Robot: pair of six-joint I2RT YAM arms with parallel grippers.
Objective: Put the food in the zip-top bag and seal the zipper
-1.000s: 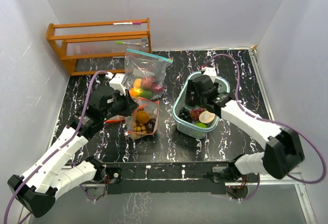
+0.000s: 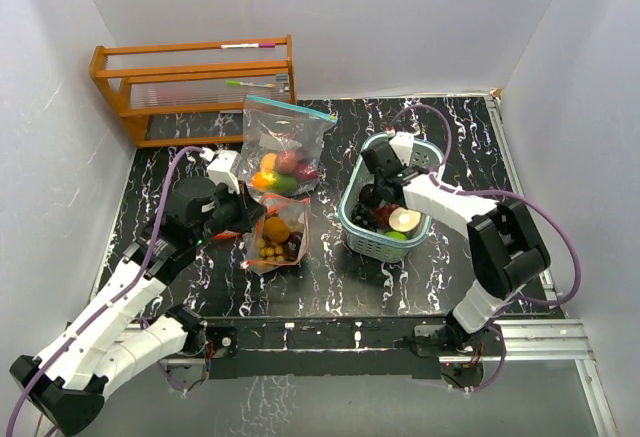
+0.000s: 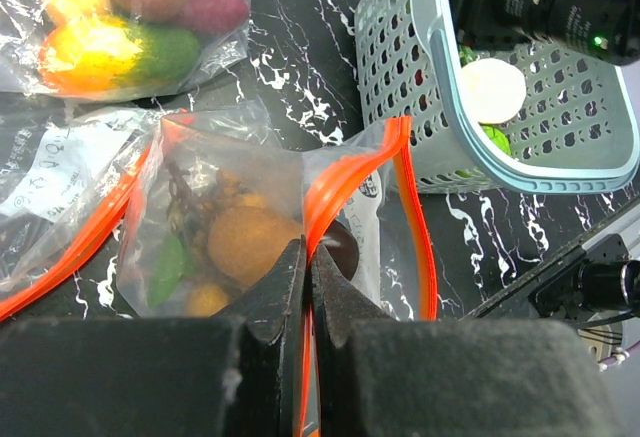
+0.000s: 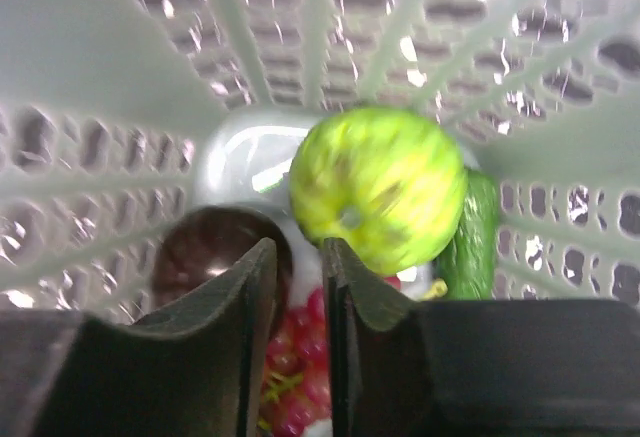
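The orange-zip bag (image 3: 341,183) holds an orange fruit, small yellow fruit and dark pieces, its mouth standing open. Its orange edge passes between the fingertips of my left gripper, which is shut on it. Inside the grey-green basket (image 2: 378,246), my right gripper points down, part open, with a gap between its fingers. Below them show red grapes (image 4: 303,345) and a brown rounded item (image 4: 215,247); a yellow-green round item (image 4: 385,182) and a green cucumber-like piece (image 4: 474,239) lie beyond. I see nothing gripped there.
A blue-zip bag (image 2: 300,122) of fruit lies behind the orange-zip one. At the back left stands a wooden rack (image 2: 125,92). The basket's walls close in around my right gripper. Bare dark counter (image 2: 330,277) separates bag and basket.
My right gripper has moved toward the back and a little to the right, and has come lower in the basket. The left arm and the bag have hardly moved.
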